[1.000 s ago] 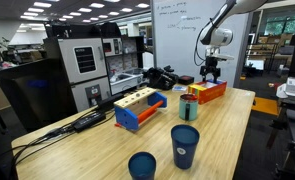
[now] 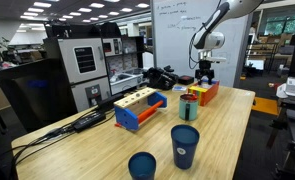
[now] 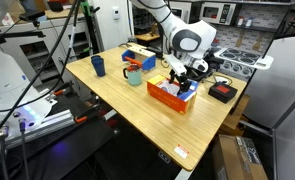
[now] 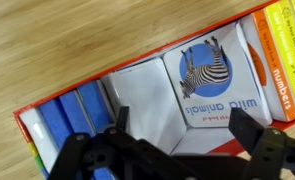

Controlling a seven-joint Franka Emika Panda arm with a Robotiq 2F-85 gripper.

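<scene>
A red-orange box [image 3: 171, 98] of small books sits on the wooden table, also seen as the box [image 2: 211, 92] in exterior view 1. Inside it, the wrist view shows a white book with a zebra [image 4: 208, 74], a plain white block [image 4: 150, 98] beside it, blue books [image 4: 77, 115] at one end and orange and yellow books [image 4: 283, 55] at the other. My gripper is open over the box, its dark fingers spread across the zebra book and the white block. Nothing shows held between them. Contact with the books cannot be judged.
Two dark blue cups [image 2: 185, 145] and a green mug [image 2: 188, 107] stand on the table away from the box. A wooden toy bench [image 2: 140, 106] is farther along. Bare tabletop [image 3: 165, 132] lies in front of the box.
In exterior view 1 the arm and gripper have shifted left above the box, toward the camera side. The box has shifted with the gripper; the other objects look unmoved.
</scene>
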